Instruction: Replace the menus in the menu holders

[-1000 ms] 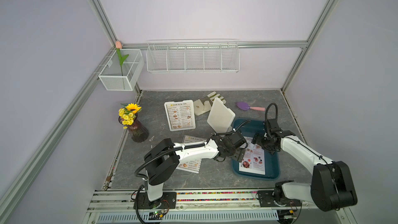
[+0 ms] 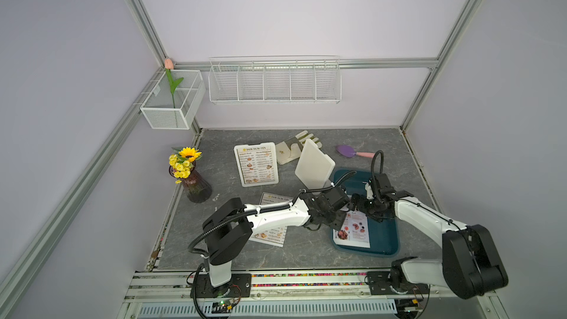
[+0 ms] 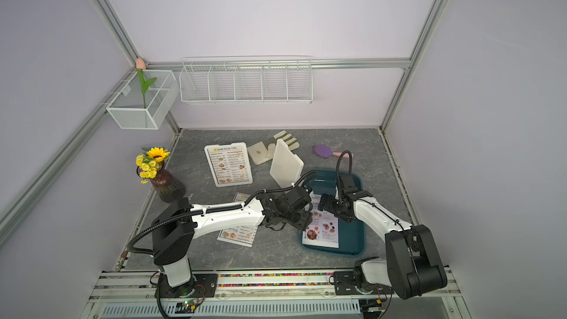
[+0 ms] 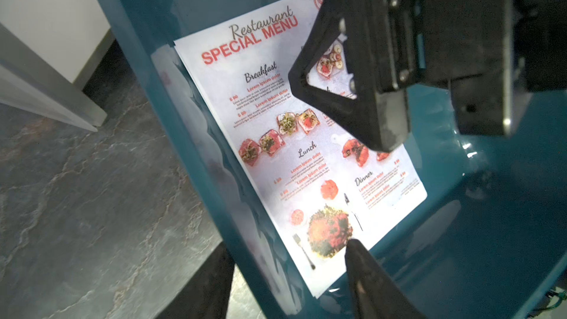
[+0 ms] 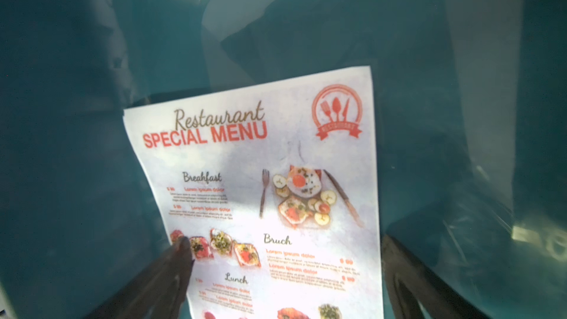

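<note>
A Restaurant Special Menu sheet (image 4: 265, 124) lies flat in the dark teal tray (image 2: 384, 248), along its left side wall. Over the sheet's lower left edge is my left gripper, its fingers parted and nothing gripped. My right gripper stands above the sheet with its fingers wide apart; in the left wrist view it covers the sheet's upper right. One white holder (image 2: 237, 153) bears a Dim Sum Inn menu (image 2: 257, 165). A second white holder (image 2: 314, 164) is turned, its front hidden. Another Dim Sum menu (image 2: 271, 237) lies on the table, partly under my left arm.
Behind the holders lies a work glove (image 2: 289, 150). A purple spatula (image 2: 346, 150) rests beyond the tray. A vase (image 2: 196, 188) with yellow flowers stands at the left. Wire baskets (image 2: 274, 82) hang on the back wall. Both grippers are close together over the tray.
My right gripper has shifted left with it. My left gripper has moved slightly to the front and up.
</note>
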